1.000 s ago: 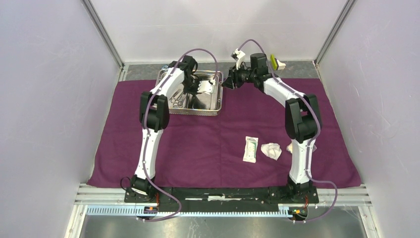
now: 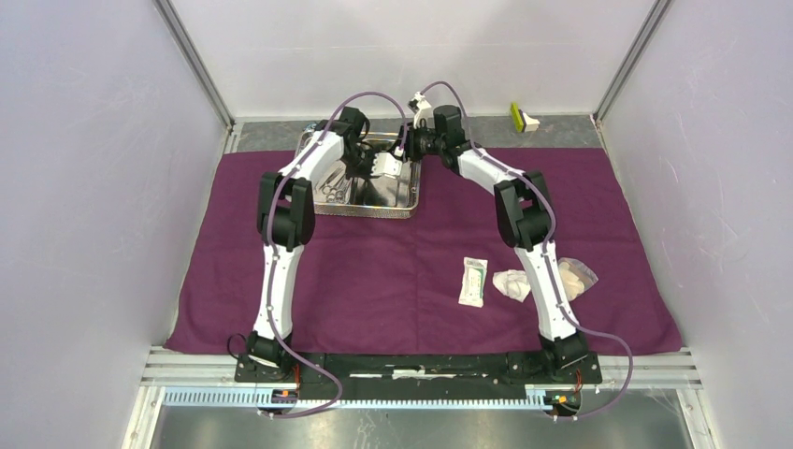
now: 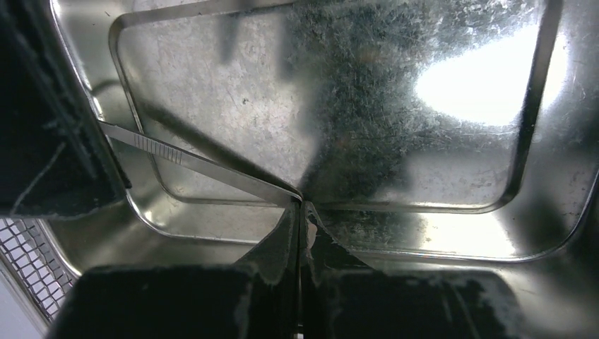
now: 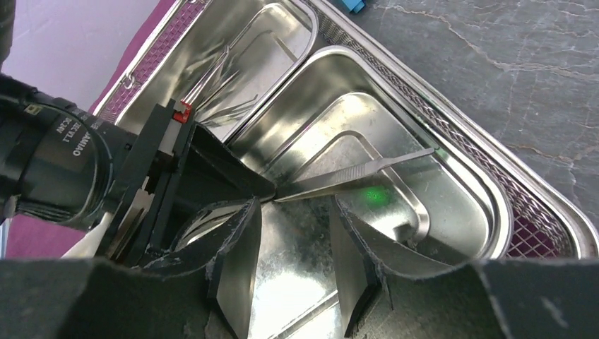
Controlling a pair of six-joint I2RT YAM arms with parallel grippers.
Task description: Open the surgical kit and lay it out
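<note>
In the steel tray point(image 3: 353, 85), my left gripper is shut on one end of thin ridged tweezers point(image 3: 212, 168), which slope up toward the tray wall. The right wrist view shows the same tweezers point(image 4: 353, 171) reaching from the left gripper toward the tray's rim. My right gripper stands open just over that tray, its fingers apart near the tweezers, nothing between them.
A second tray point(image 4: 275, 28) with metal instruments shares the mesh basket point(image 2: 365, 213). A white packet point(image 2: 473, 281), a white bundle point(image 2: 510, 283) and a bag lie at the cloth's front right. The cloth's middle is clear.
My right arm has moved left from beside the basket to over its right part. The left arm has barely moved.
</note>
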